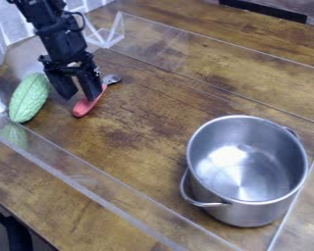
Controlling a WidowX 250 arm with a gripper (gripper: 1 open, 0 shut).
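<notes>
The black gripper [78, 84] is low over the table at the upper left, pointing down just left of and over a red-handled utensil [86, 104] with a metal end. Whether its fingers are shut on the utensil is hard to tell. A pale green, ridged vegetable-like object [28, 98] lies to the gripper's left. A steel pot [245, 167] with two handles stands at the lower right.
Clear plastic walls border the wooden table [160, 108] on several sides. The middle and upper right of the surface are bare.
</notes>
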